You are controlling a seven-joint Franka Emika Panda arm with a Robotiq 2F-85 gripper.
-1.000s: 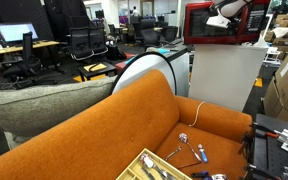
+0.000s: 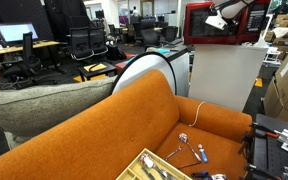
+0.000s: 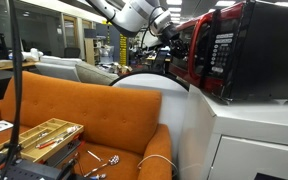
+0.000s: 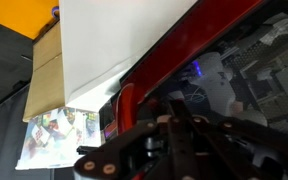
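A red microwave (image 2: 199,22) with a dark door stands on a white cabinet. My gripper (image 3: 172,38) is up at the front of the microwave, close to its door side. In the wrist view the gripper is shut, its dark fingers low in the picture against the dark door glass (image 4: 219,90). A curved red handle (image 4: 126,105) stands out from the red frame just left of the fingers. Nothing shows between the fingers. Whether they touch the door or handle I cannot tell.
Below stands the white cabinet (image 3: 239,135). An orange couch (image 2: 94,130) fills the foreground, with several loose tools on its seat and a wooden tray (image 2: 149,168) of utensils in front. A white cable (image 2: 197,115) hangs by the cabinet.
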